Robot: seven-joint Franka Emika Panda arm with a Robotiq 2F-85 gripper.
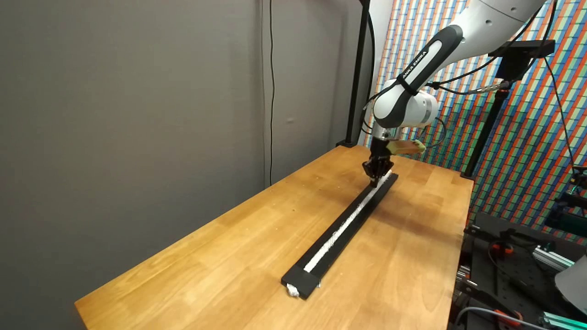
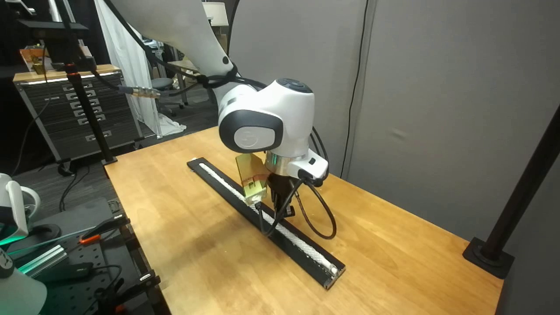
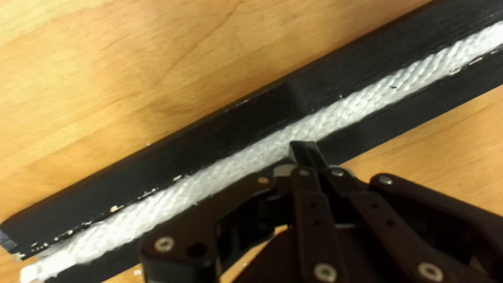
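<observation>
A white braided rope (image 1: 335,237) runs lengthwise along a long black channel bar (image 1: 319,249) that lies on the wooden table. In the wrist view the rope (image 3: 264,153) follows the middle of the bar (image 3: 245,113), and its frayed end sticks out past the bar's lower left end. My gripper is shut, fingertips together at the rope's lower edge, with nothing visible between them. From exterior view 1 the gripper (image 1: 374,184) points down over the far part of the bar. In exterior view 2 the wrist and cables hide the fingertips.
Bare wooden table (image 1: 231,247) surrounds the bar on all sides. A black post with a square base (image 2: 488,257) stands at the table's edge. Beside the table is a dark cart with tools (image 2: 78,267). Grey wall panels (image 1: 165,110) rise behind the table.
</observation>
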